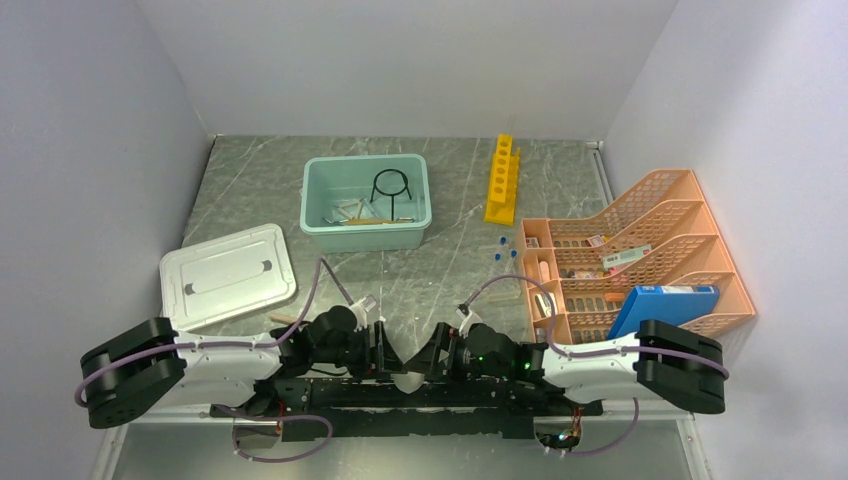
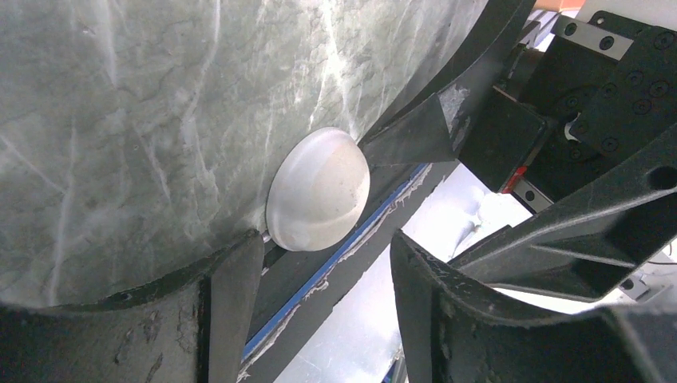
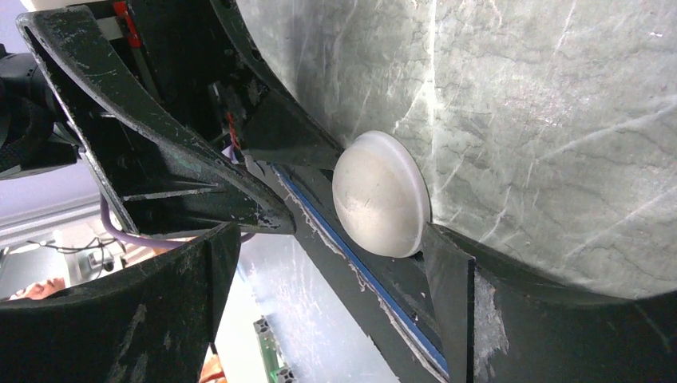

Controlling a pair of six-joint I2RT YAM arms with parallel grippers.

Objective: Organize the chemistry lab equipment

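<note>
A small white dome-shaped dish (image 1: 408,380) is at the table's front edge, between both grippers; the left wrist view shows it (image 2: 318,190) over the black edge, just off the marble top, as does the right wrist view (image 3: 375,191). My left gripper is part open, its fingertips beside the dish with nothing clearly between them. My right gripper is also at the dish, one finger against its side; whether it grips anything is unclear.
A teal bin (image 1: 365,236) with labware stands at the back, a yellow test-tube rack (image 1: 501,180) to its right. A white lid (image 1: 225,275) lies left, a peach organizer (image 1: 640,212) right. The middle table is mostly clear.
</note>
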